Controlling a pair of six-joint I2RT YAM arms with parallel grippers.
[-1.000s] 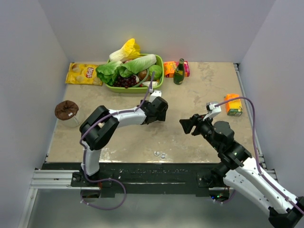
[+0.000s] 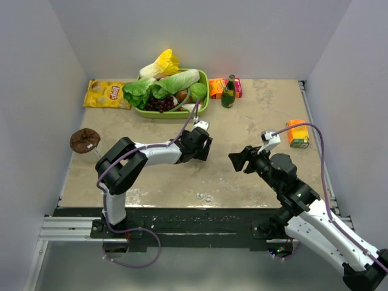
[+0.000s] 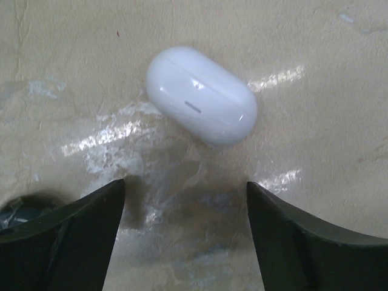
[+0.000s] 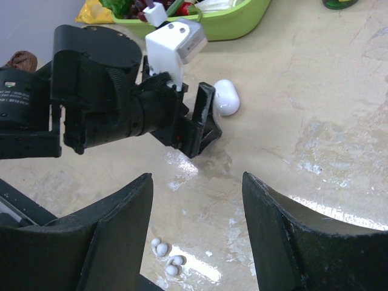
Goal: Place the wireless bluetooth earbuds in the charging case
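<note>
The white charging case (image 3: 203, 97) lies on the table with its lid closed, in the left wrist view just beyond my left gripper. That gripper is open over bare table, and nothing is between its fingers. From the right wrist view, the case (image 4: 226, 97) sits beside the left gripper's black fingers (image 4: 197, 121). Two white earbuds, one (image 2: 200, 196) left of the other (image 2: 208, 198), rest near the table's front edge. My right gripper is open and empty above the table, right of centre.
A green basket (image 2: 159, 114) of vegetables stands at the back, with a dark bottle (image 2: 228, 92) to its right. An orange carton (image 2: 297, 134) is at the right, a brown-topped container (image 2: 85, 140) at the left. The table's front right is clear.
My left gripper has shifted slightly to the left and its wrist has turned a little. The right arm has hardly moved; the earbuds stay where they were.
</note>
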